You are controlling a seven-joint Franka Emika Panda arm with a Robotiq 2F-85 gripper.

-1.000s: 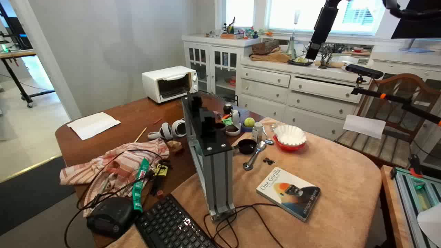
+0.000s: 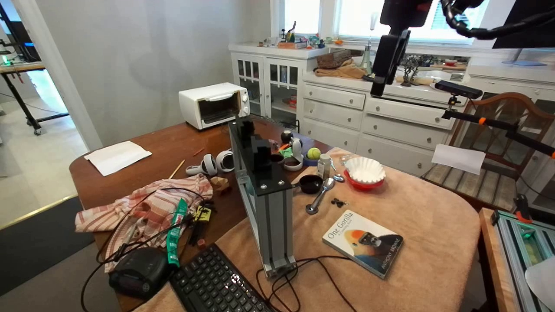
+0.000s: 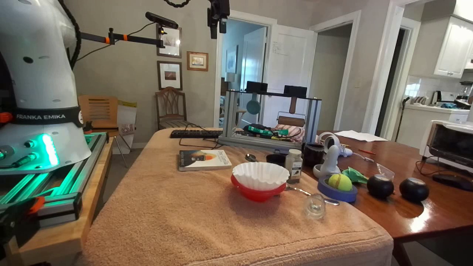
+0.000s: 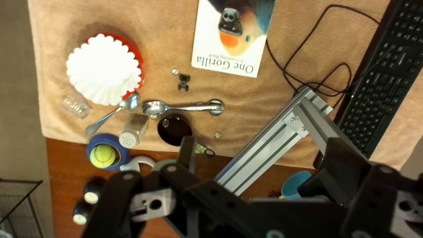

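Observation:
High over the table, my gripper stands open, its two fingers far apart with nothing held between them. In exterior view 1 its black finger [image 2: 389, 62] hangs before the white drawers; exterior view 2 shows the gripper [image 3: 217, 31] at the top edge. On the towel lie a book [image 2: 364, 242] titled One Gorilla, a red bowl [image 3: 259, 193] with white fluted paper liners [image 3: 261, 175] in it, spoons [image 4: 182, 107], a dark round cup [image 4: 174, 130] and a shaker jar [image 3: 293, 166]. A small clear glass [image 3: 315, 206] rests near the bowl.
A metal frame [image 2: 275, 223] stands upright mid-table, with a keyboard [image 2: 218, 283] and loose cables beside it. A tennis ball [image 3: 340, 181] sits in a roll of blue tape [image 3: 326, 190]. The front of the towel [image 3: 177, 230] is bare.
In exterior view 1 my gripper has come lower and a little to the left, and its finger hangs closer to vertical. The things on the table lie as before.

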